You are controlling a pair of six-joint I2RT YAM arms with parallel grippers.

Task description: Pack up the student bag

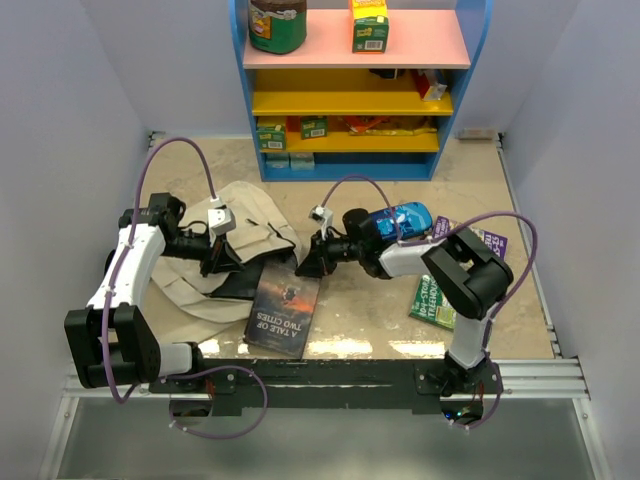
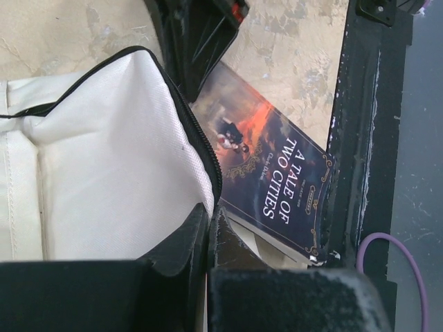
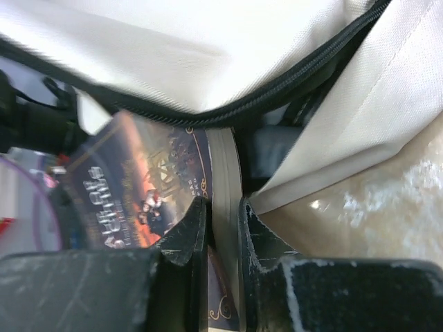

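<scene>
An open cream bag (image 1: 240,210) lies on the left of the table, its dark zipper (image 2: 193,129) curving over the opening. My left gripper (image 1: 225,265) is shut at the bag's zippered edge, apparently pinching a thin bit of it. The book "A Tale of Two Cities" (image 1: 282,315) (image 2: 270,180) (image 3: 138,187) lies at the bag's mouth, its upper end by the opening. My right gripper (image 1: 310,267) is shut on that book at its edge, just beside the bag's white flap.
Green (image 1: 430,305) and purple (image 1: 492,240) books and a blue case (image 1: 405,218) lie at the right, partly behind the right arm. A shelf (image 1: 350,95) with boxes stands at the back. The table's front edge is close below the book.
</scene>
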